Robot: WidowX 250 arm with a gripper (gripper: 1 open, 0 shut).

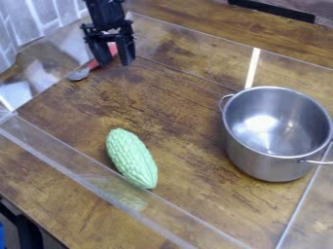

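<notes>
My black gripper (109,49) hangs at the top left, low over the table, above or around a utensil with a red handle and a pale head (81,72). Whether the fingers are open or shut on the handle is too small to tell. A pale green bitter melon (130,158) lies near the front centre. A steel pot (272,136) with two side handles stands on the right.
The wooden table (176,107) is clear in the middle. Clear plastic walls or strips border the work area at the left, front and right.
</notes>
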